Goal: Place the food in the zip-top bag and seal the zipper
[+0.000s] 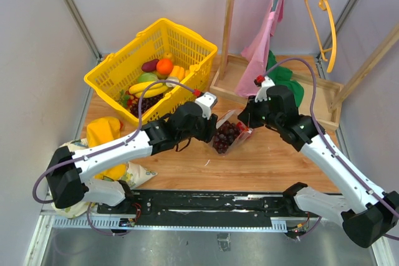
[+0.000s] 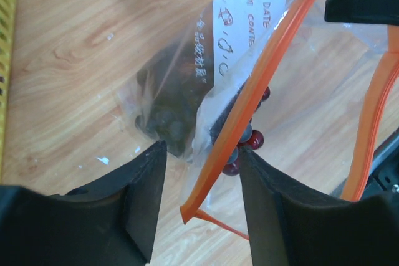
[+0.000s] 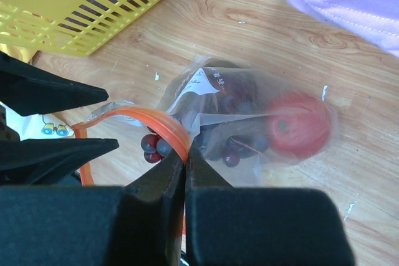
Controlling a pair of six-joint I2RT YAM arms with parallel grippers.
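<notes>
A clear zip bag (image 1: 227, 138) with an orange zip edge lies on the table between my grippers, holding dark grapes (image 3: 230, 147) and a red round fruit (image 3: 299, 126). In the left wrist view, my left gripper is part open, its fingers either side of the orange zip strip (image 2: 249, 104) at the near end. My right gripper is shut on the bag's orange edge, which runs into the seam between its fingers.
The yellow basket (image 1: 106, 79) of fruit stands behind on the left. A wooden rack (image 1: 333, 85) with hanging cloths is at the back right. Cloth bags (image 1: 106, 132) lie at the front left. Bare table shows in front of the bag.
</notes>
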